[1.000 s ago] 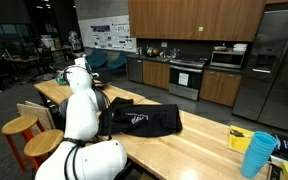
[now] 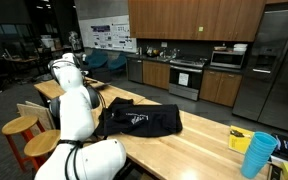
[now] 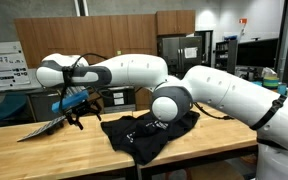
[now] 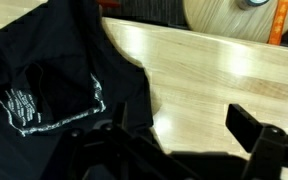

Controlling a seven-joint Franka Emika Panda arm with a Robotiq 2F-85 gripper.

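Note:
A black cloth, probably a garment with white print, lies crumpled on the wooden table. It fills the left side of the wrist view. In exterior view 1 the dark cloth spreads over the table's near middle part. My gripper is open, its black fingers wide apart with only bare wood and the cloth's edge below. The second exterior view has the gripper pointing down above the table, to the left of the cloth. Nothing is held.
A blue cup and a yellow item are at the table's far right end. Round wooden stools stand at the left. Between the cloth and the blue cup, the tabletop is bare.
In exterior view 1 the upper arm has shifted slightly left and the gripper end sits somewhat higher than before. The cloth looks unchanged.

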